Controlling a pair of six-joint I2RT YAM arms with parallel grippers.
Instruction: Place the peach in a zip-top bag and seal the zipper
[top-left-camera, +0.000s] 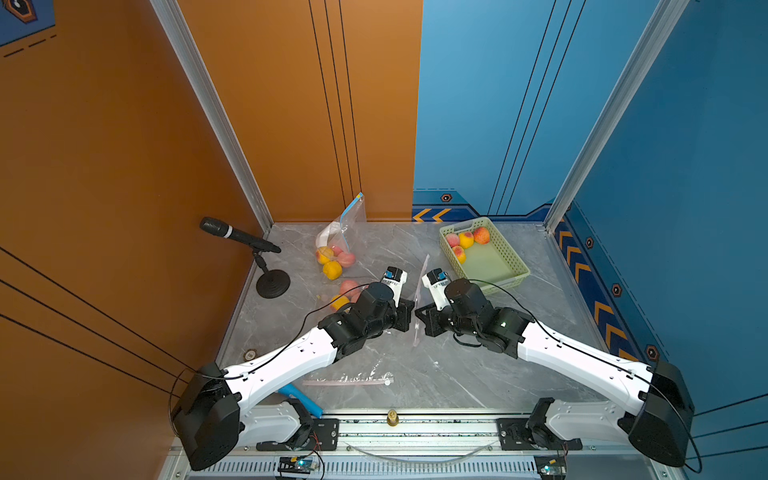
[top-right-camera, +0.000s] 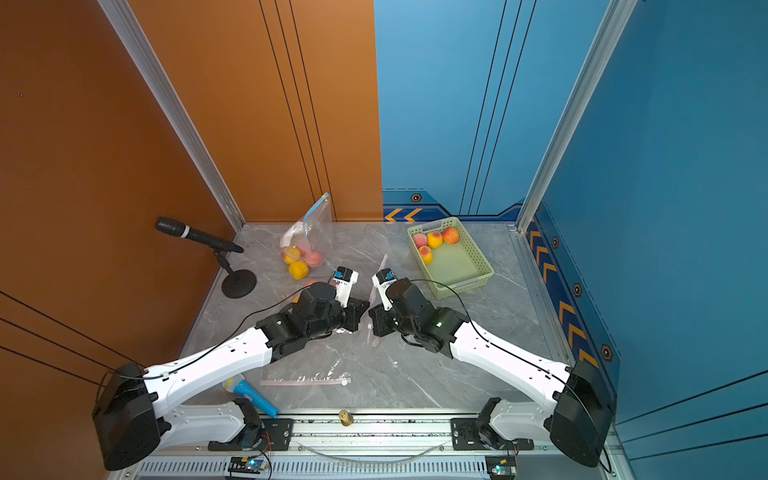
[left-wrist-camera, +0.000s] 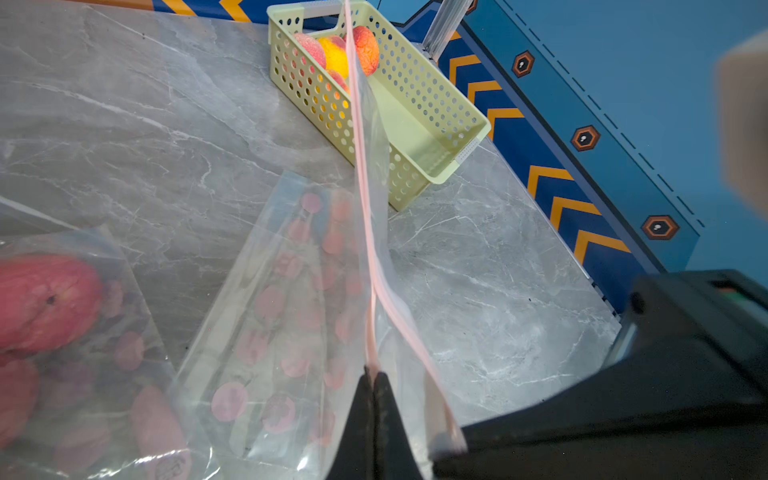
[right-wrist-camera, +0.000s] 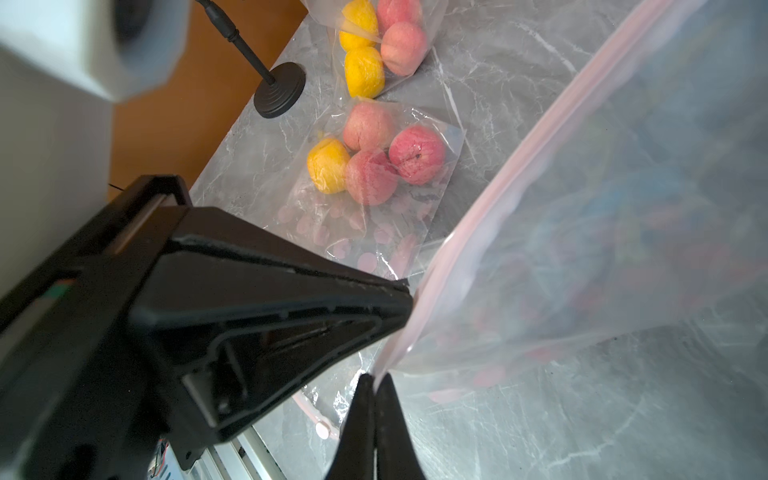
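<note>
An empty zip bag (left-wrist-camera: 376, 264) with a pink zipper strip stands up between my two grippers. In the left wrist view my left gripper is shut at the strip's near part; whether it pinches film is unclear. In the right wrist view my right gripper is shut with its tips at the pink strip (right-wrist-camera: 520, 160). Two filled bags hold peaches and yellow fruit, one nearer (right-wrist-camera: 369, 176) and one at the back (top-left-camera: 344, 240). More peaches (top-left-camera: 481, 235) lie in the green basket.
The basket (top-left-camera: 512, 272) stands back right, a black microphone stand (top-left-camera: 273, 284) at the left. A blue object (top-right-camera: 256, 396) lies front left, beside a flat bag (top-right-camera: 304, 380). The right and front middle of the table are fairly clear.
</note>
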